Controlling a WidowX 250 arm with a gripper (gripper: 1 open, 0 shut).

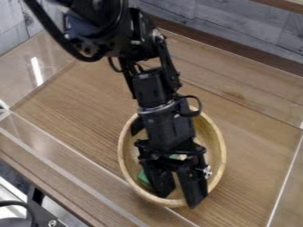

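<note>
A round wooden bowl (210,133) sits on the wooden counter (66,115), right under the black gripper (178,177). The gripper hangs down into the bowl, open, its black fingers over the near part and covering much of the interior. A small piece of a green object (145,177) shows at the lower left inside the bowl, mostly hidden by the gripper.
The counter is bare to the left and right of the bowl. A grey tiled wall (225,27) runs along the back. A pale edge runs down the right side, and dark cables are at the bottom left.
</note>
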